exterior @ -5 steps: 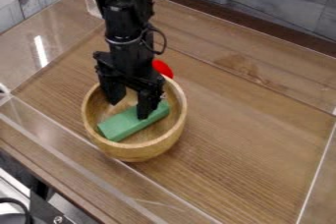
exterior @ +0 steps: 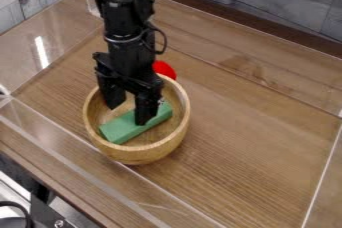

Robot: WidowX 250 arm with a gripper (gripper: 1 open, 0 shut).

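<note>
My black gripper (exterior: 128, 98) hangs down into a round yellow-orange bowl (exterior: 136, 153), open, its dark fingers above a green rectangular block (exterior: 131, 125) that lies diagonally on the bowl's floor. Whether the fingertips touch the block cannot be told. A red object (exterior: 164, 70) is partly visible behind the arm, just beyond the bowl's back right.
The wooden table (exterior: 254, 112) is otherwise clear to the right of the bowl and at the back. A raised pale edge runs along the top right. Dark cables or parts show at the lower left corner beyond the table's edge.
The arm and gripper have shifted slightly, with the fingers in a slightly different pose over the bowl. The green block and bowl look much the same.
</note>
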